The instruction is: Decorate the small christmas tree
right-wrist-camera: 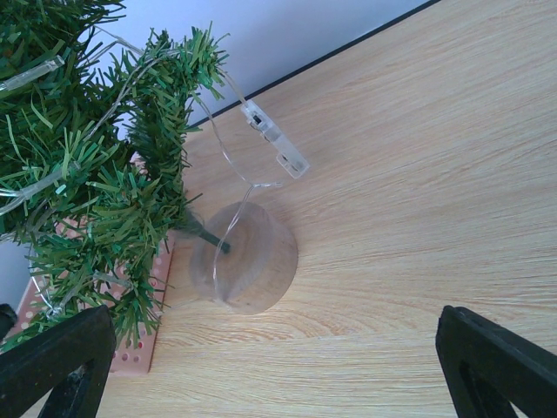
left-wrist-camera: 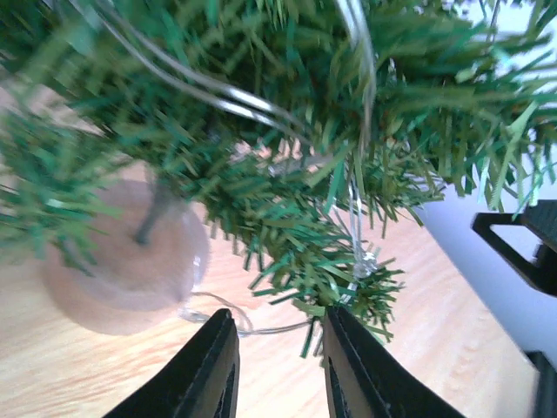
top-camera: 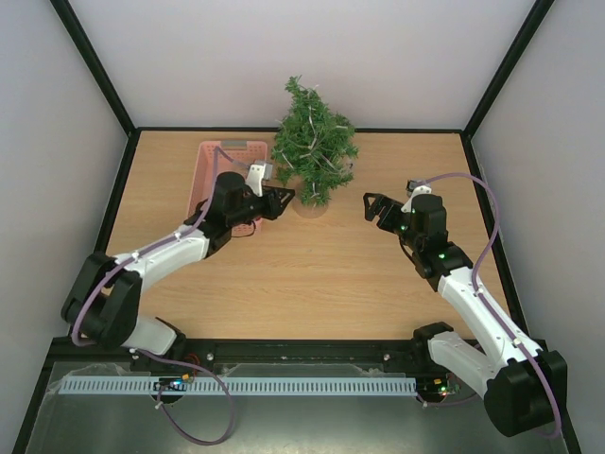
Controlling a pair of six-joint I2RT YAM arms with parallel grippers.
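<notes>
The small green Christmas tree (top-camera: 314, 137) stands on a round clear base (right-wrist-camera: 252, 261) at the back middle of the table. Thin clear light wires (left-wrist-camera: 252, 104) run over its branches. At the tree's lower left side is my left gripper (top-camera: 288, 196). In the left wrist view its two fingers (left-wrist-camera: 213, 374) are parted just below a branch tip (left-wrist-camera: 357, 287), and no ornament shows between them. Well to the right of the tree, my right gripper stands wide open and empty over bare table.
A pink basket (top-camera: 199, 180) sits left of the tree, partly hidden by the left arm; its contents are hard to make out. A small clear clip (right-wrist-camera: 274, 139) hangs off the wire on the tree's right side. The front and right of the table are bare.
</notes>
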